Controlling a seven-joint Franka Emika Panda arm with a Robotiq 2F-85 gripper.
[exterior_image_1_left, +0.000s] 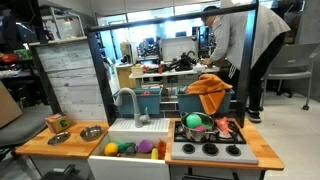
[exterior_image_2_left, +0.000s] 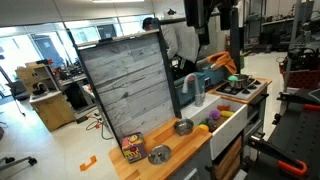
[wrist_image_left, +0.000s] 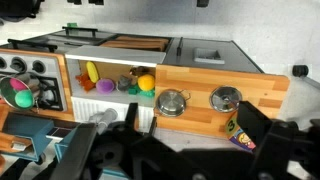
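Observation:
High over the toy kitchen, my gripper shows at the bottom of the wrist view. Its two dark fingers stand wide apart, so it looks open, and nothing shows between them. On the wooden counter (wrist_image_left: 198, 77) lie two metal pans: a two-handled one (wrist_image_left: 171, 102) nearer the sink and another round one (wrist_image_left: 225, 98). A small printed box (exterior_image_2_left: 133, 147) stands at the counter's end. Several toy foods, among them an orange one (wrist_image_left: 147, 82) and a yellow one (wrist_image_left: 92, 72), lie in the white sink (wrist_image_left: 118, 107).
The stove (exterior_image_1_left: 212, 151) carries a pot (exterior_image_1_left: 196, 124) with a green item inside. An orange cloth (exterior_image_1_left: 207, 93) hangs over a blue bin behind it. The grey faucet (exterior_image_1_left: 133, 103) and dark frame posts rise behind the counter. A person (exterior_image_1_left: 240, 40) stands in the background.

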